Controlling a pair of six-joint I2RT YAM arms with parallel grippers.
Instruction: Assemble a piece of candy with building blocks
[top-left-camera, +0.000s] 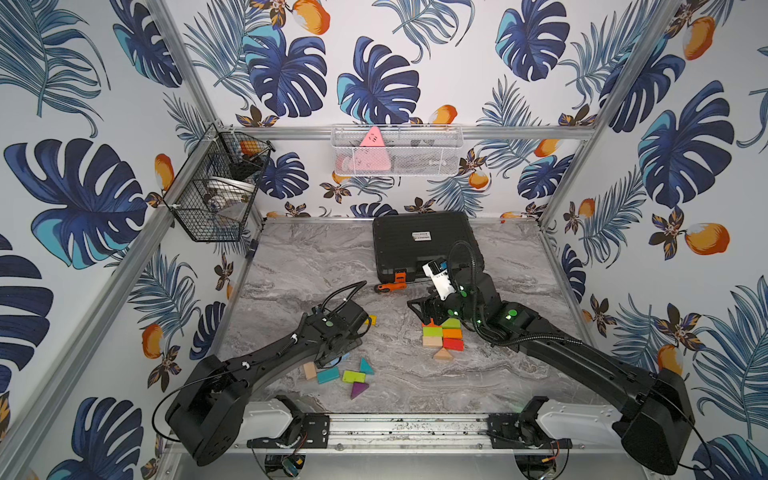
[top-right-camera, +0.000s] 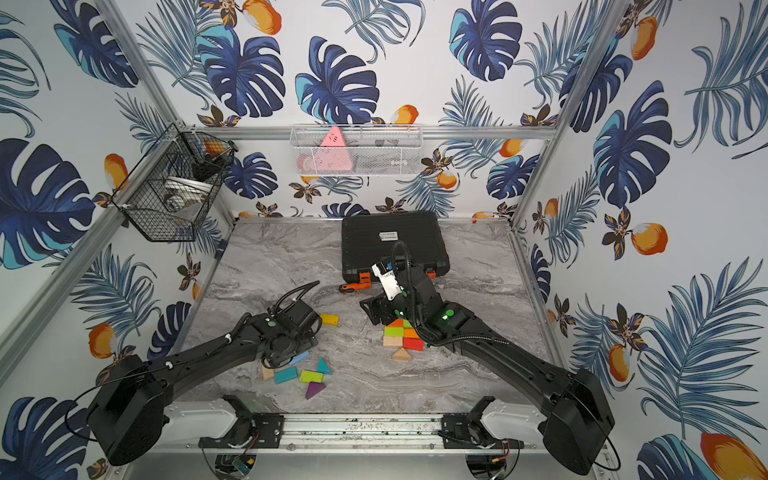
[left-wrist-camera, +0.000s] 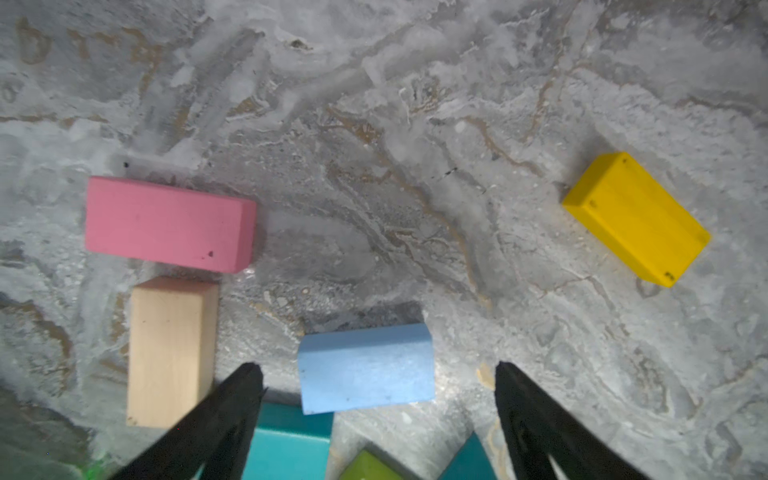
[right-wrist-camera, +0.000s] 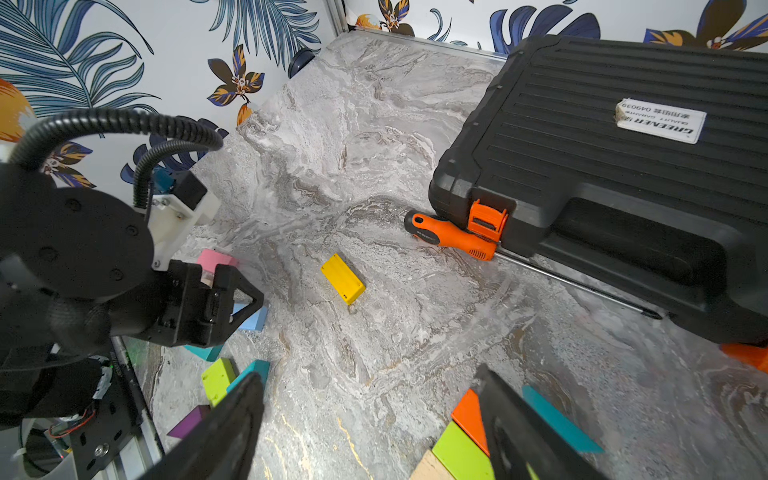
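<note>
In the left wrist view a light blue block (left-wrist-camera: 368, 372) lies on the table between the spread fingers of my left gripper, which is part open and holds nothing. Around it are a pink block (left-wrist-camera: 169, 222), a wooden block (left-wrist-camera: 169, 352), a teal block (left-wrist-camera: 288, 444) and a yellow block (left-wrist-camera: 640, 217). A green block (top-right-camera: 311, 376), a teal triangle (top-right-camera: 323, 365) and a purple triangle (top-right-camera: 315, 389) lie nearer the front. My right gripper stands open and empty above the assembled blocks: red (top-right-camera: 413, 345), green (top-right-camera: 393, 331) and others, with a wooden triangle (top-right-camera: 401, 353) at their front.
A black case (right-wrist-camera: 624, 160) stands at the back, an orange-handled screwdriver (right-wrist-camera: 452, 234) lying against its front. Bare table separates the loose blocks from the assembled ones. A wire basket (top-left-camera: 220, 188) hangs on the left.
</note>
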